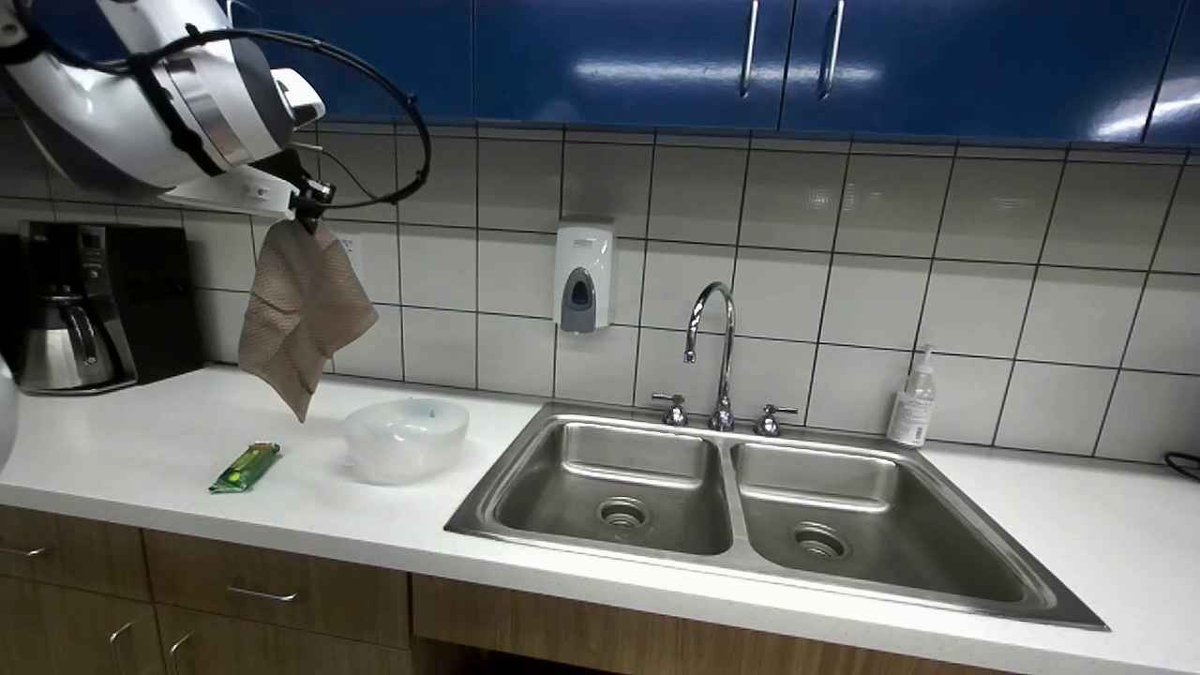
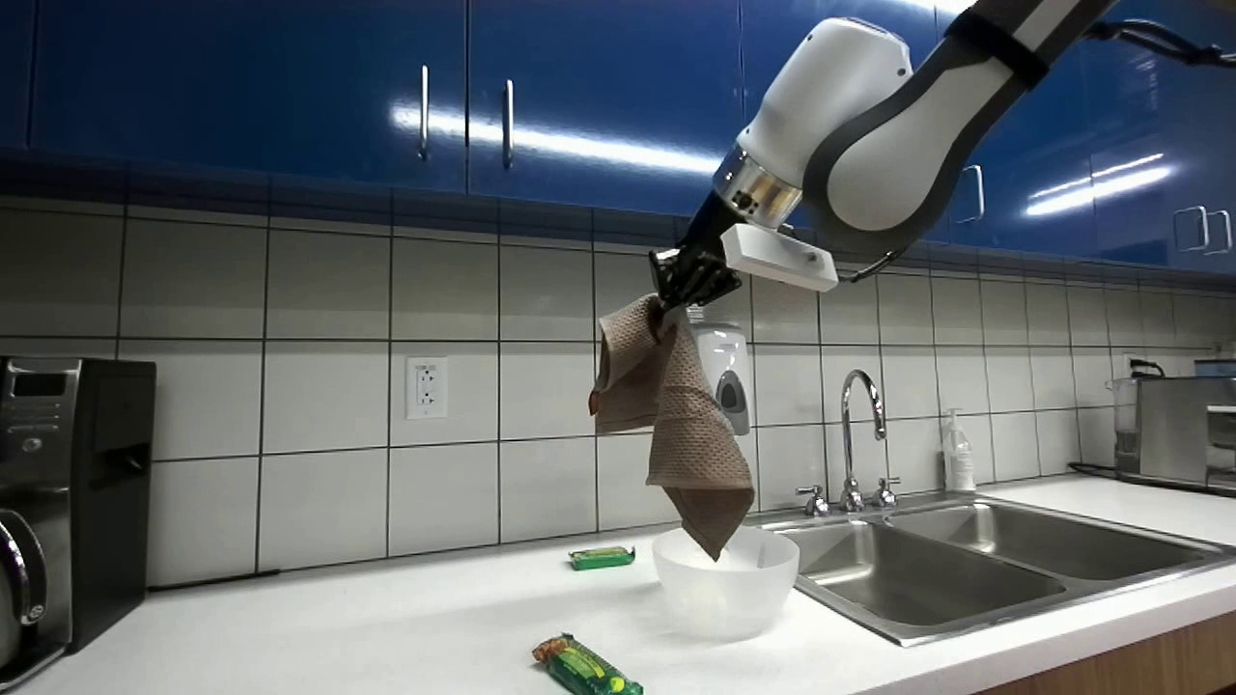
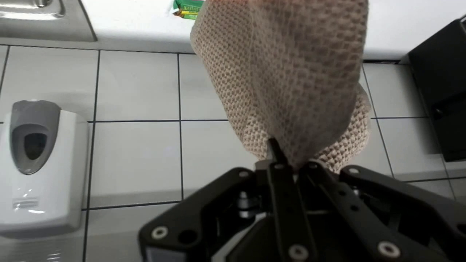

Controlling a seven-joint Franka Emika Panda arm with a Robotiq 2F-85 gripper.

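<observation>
A brown waffle-weave cloth (image 1: 304, 304) hangs in the air above the counter, pinched near its top by my gripper (image 1: 309, 216). Seen from the second exterior side, the cloth (image 2: 695, 429) drapes in two folds, and its lowest corner overlaps the white translucent bowl (image 2: 727, 585) in that picture. In the wrist view the cloth (image 3: 284, 78) fills the upper middle, bunched at the closed fingertips of the gripper. The bowl (image 1: 405, 442) stands on the counter left of the sink, to the right of the hanging cloth in the first exterior view.
A green wrapped bar (image 1: 246, 467) lies left of the bowl; the second exterior view shows two, one near (image 2: 585, 666). The double sink (image 1: 731, 495), coffee maker (image 1: 84, 304) and wall soap dispenser (image 1: 582, 276) surround the area. Blue cabinets (image 1: 630, 56) hang above.
</observation>
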